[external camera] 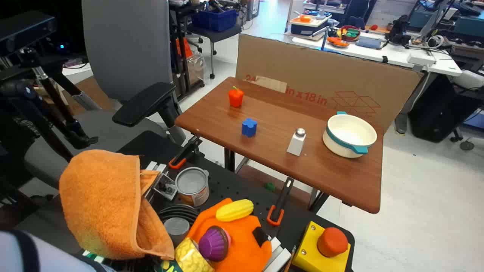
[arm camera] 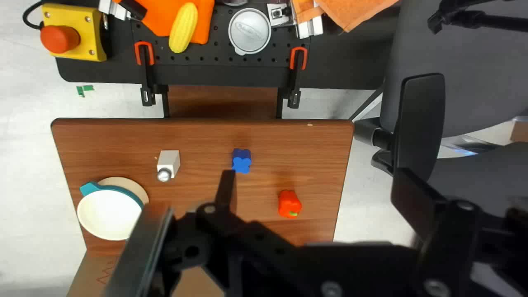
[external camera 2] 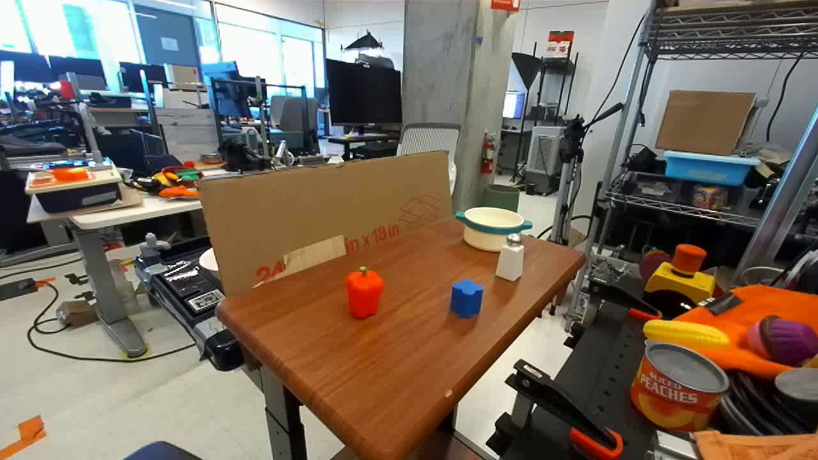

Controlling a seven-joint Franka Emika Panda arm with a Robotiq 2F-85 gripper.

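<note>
On the brown table (external camera: 199, 118) stand a red bell pepper (external camera: 236, 97), a blue flower-shaped block (external camera: 249, 127), a white shaker with a silver top (external camera: 297, 142) and a cream pot with teal handles (external camera: 338, 145). The pot looks empty. From above, in the wrist view, my gripper is wide open with nothing between its fingers. The pepper (arm camera: 289, 203) appears between the two fingertips, well below them; the block (arm camera: 241, 161) lies near the left one. Neither exterior view shows the gripper.
A cardboard panel (external camera: 317, 72) stands along the table's far edge. Opposite it, a black pegboard bench (arm camera: 208, 69) holds a peach can (external camera 2: 679, 387), yellow corn (external camera 2: 686, 333), an orange towel (external camera: 104, 199) and a red stop button (external camera: 332, 241). Bare tabletop separates the objects.
</note>
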